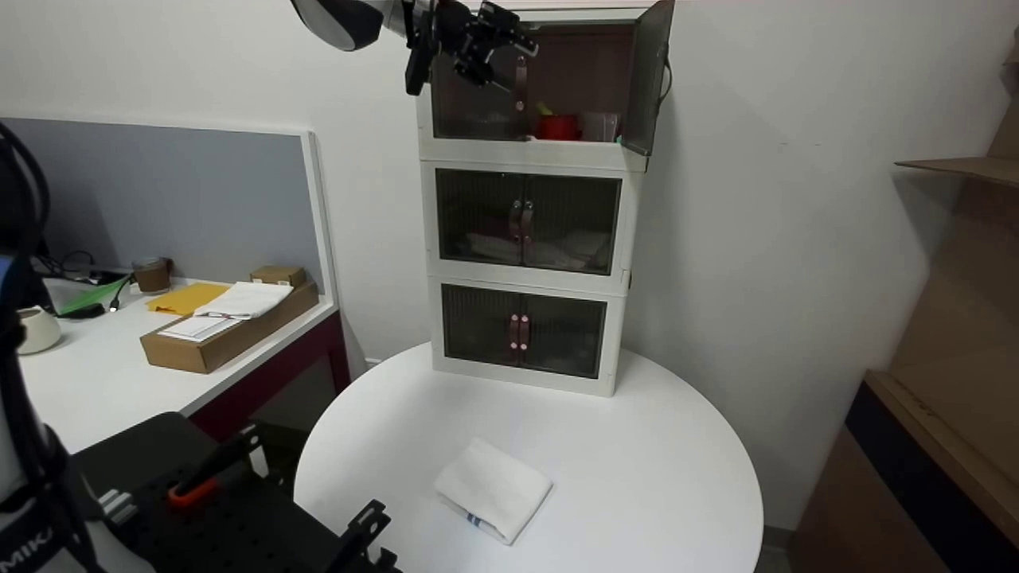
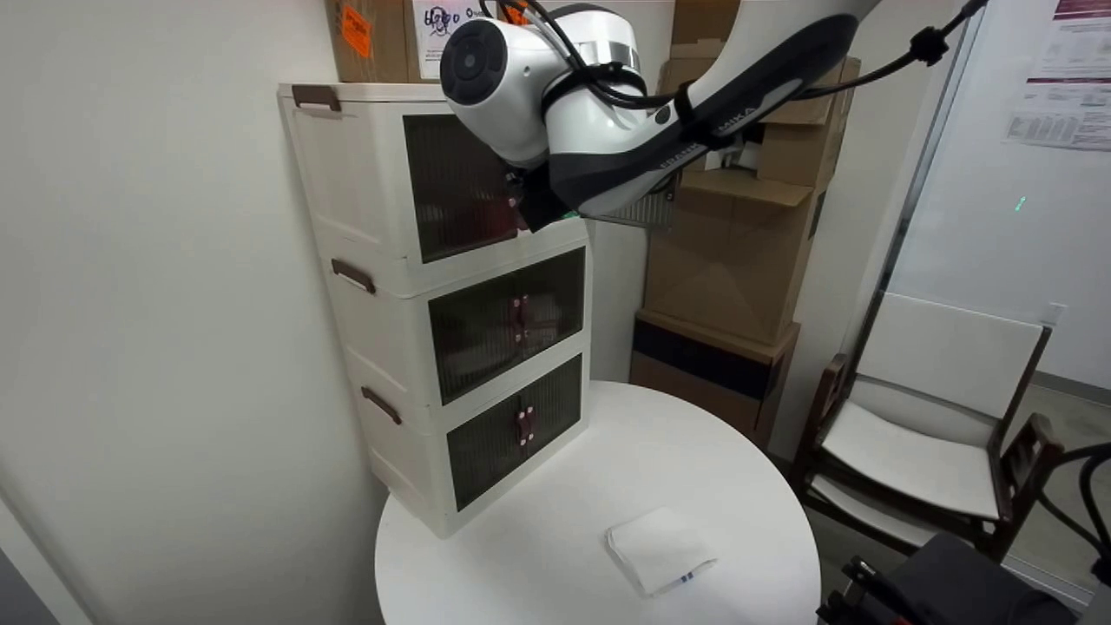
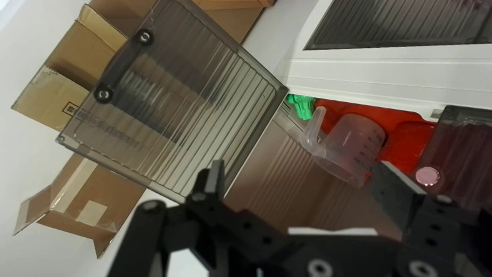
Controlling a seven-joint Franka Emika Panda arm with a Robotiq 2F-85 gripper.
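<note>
My gripper (image 1: pixel 517 66) is up in front of the top cabinet compartment, its fingers spread apart with no object held. In the wrist view, its two fingertips stand wide apart below a clear measuring cup (image 3: pixel 353 145), which sits farther off inside the compartment. Beside the cup are a red container (image 3: pixel 406 145) and a small green item (image 3: pixel 303 106). The compartment's right door (image 1: pixel 650 81) is swung open; the left door (image 1: pixel 478 100) is closed. A folded white towel (image 1: pixel 494 490) with a blue stripe lies on the round table (image 1: pixel 659 468).
The middle doors (image 1: pixel 573 224) and bottom doors (image 1: pixel 564 339) of the cabinet are closed. Cardboard boxes (image 2: pixel 719 250) stand to the cabinet's right. Around the towel, the tabletop is bare. A desk (image 1: pixel 95 382) with a long box (image 1: pixel 205 352) is at left.
</note>
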